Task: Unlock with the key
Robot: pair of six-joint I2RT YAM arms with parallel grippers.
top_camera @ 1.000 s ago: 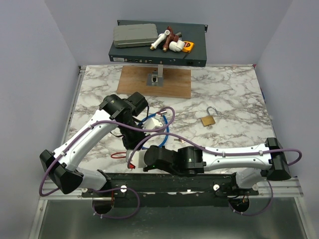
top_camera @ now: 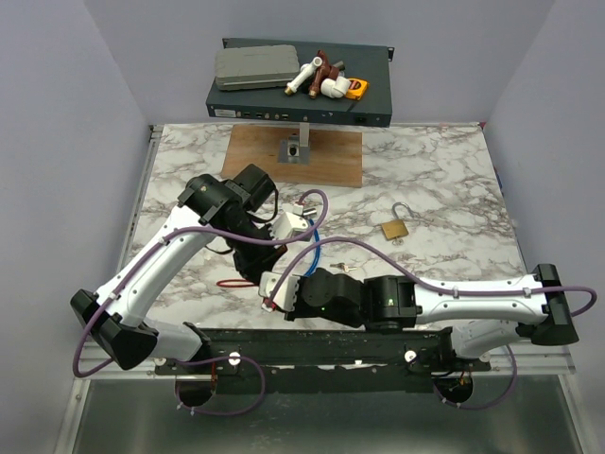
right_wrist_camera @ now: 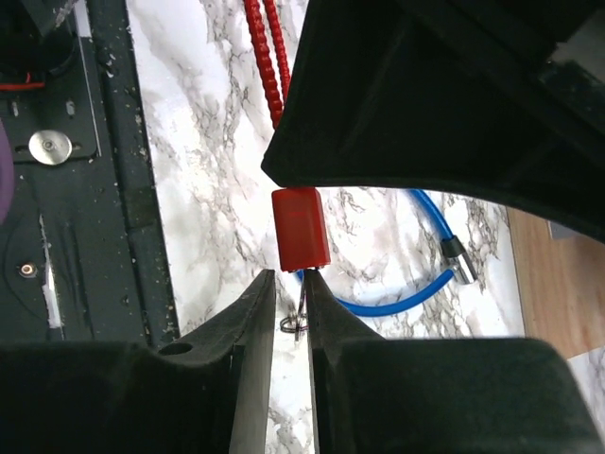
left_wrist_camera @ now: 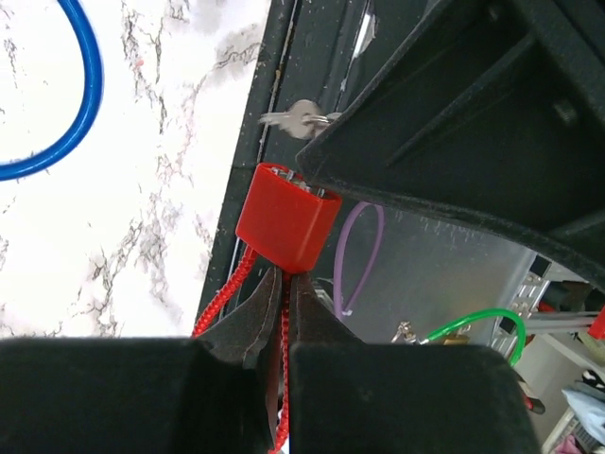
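A red lock body [left_wrist_camera: 287,218], with red cord below it, is at the tips of my left gripper, whose fingers are shut together. In the right wrist view the red body [right_wrist_camera: 301,229] hangs just above the fingertips of my right gripper, which are slightly apart; I cannot tell whether they touch it. Silver keys [left_wrist_camera: 304,120] show beyond the red body in the left wrist view, partly hidden by a black gripper housing. A brass padlock [top_camera: 394,229] lies on the marble at the right.
A blue cable lock [right_wrist_camera: 397,305] lies on the marble under the grippers. A wooden board [top_camera: 336,156] with a metal latch is at the back, below a dark shelf holding tools. The right side of the marble is mostly clear.
My right arm has shifted to the right in the top view. Just now its gripper opened and dropped the silver keys beside the red lock body.
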